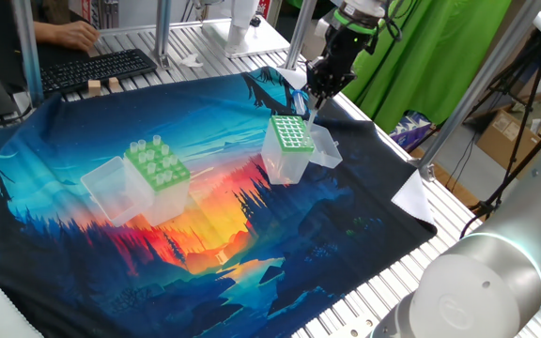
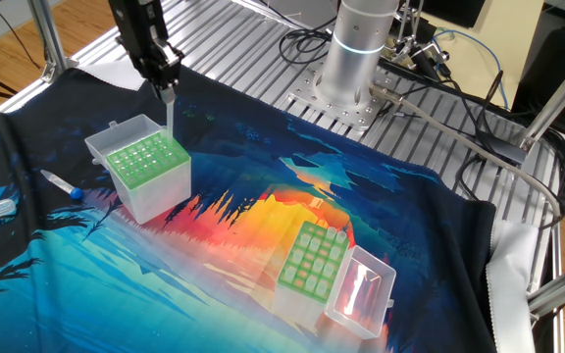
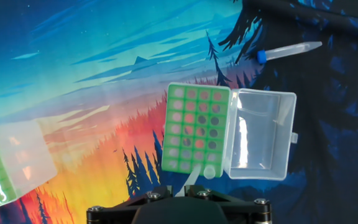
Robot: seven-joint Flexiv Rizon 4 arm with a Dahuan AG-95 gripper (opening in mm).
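A translucent box with a green grid top [image 2: 149,164] stands on the printed cloth, its clear lid [image 3: 261,134] hinged open beside it. My gripper [image 2: 168,88] is above one edge of this box, shut on a slim translucent tube [image 2: 171,116] that points down toward the grid. In the wrist view the tube [image 3: 193,178] shows slanted by the box's near edge; whether its lower end is inside a hole cannot be told. Most grid holes look empty. A second box with a green rack [image 2: 312,257] carries several clear tubes, its lid [image 2: 363,292] also open.
A capped tube with a blue cap [image 3: 261,56] lies on the cloth beyond the first box. Cloth between the two boxes is clear. A keyboard [image 1: 99,69] and a person's hand [image 1: 77,36] are at the table's far edge.
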